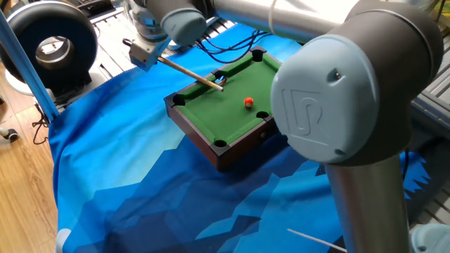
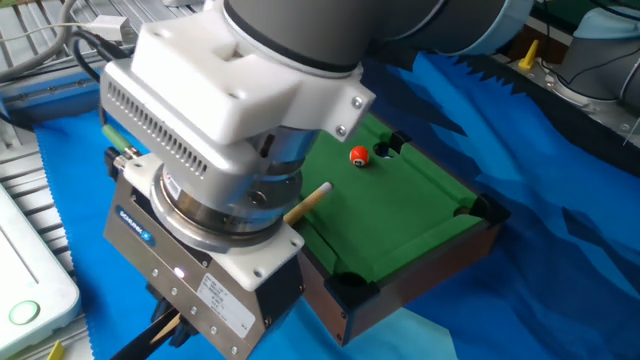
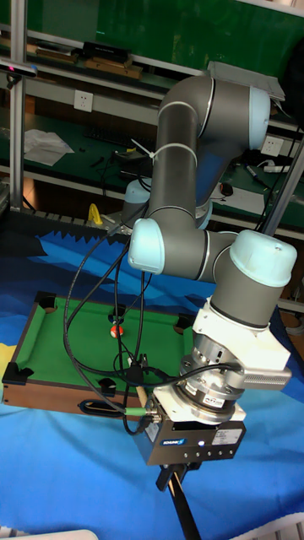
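Observation:
A small pool table (image 1: 228, 116) with green felt and a dark wooden frame lies on the blue cloth. On its felt rests an orange-red ball (image 1: 248, 102), standing clear of the cushions. My gripper (image 2: 172, 322), beyond the table's long side in exterior view 1, is shut on a wooden cue stick (image 1: 190, 72). The stick crosses the near rail over a side pocket, and its pale tip (image 2: 318, 194) points over the felt, short of the ball and apart from it. In exterior view 3 the cue's dark butt (image 3: 182, 513) sticks out behind the fingers (image 3: 164, 477).
Black cables (image 3: 77, 333) hang from the arm in front of the pool table. A black ring-shaped device (image 1: 83, 49) stands at the left in exterior view 1. The blue cloth (image 1: 119, 161) is largely free. A white case (image 2: 30, 270) sits beside the gripper.

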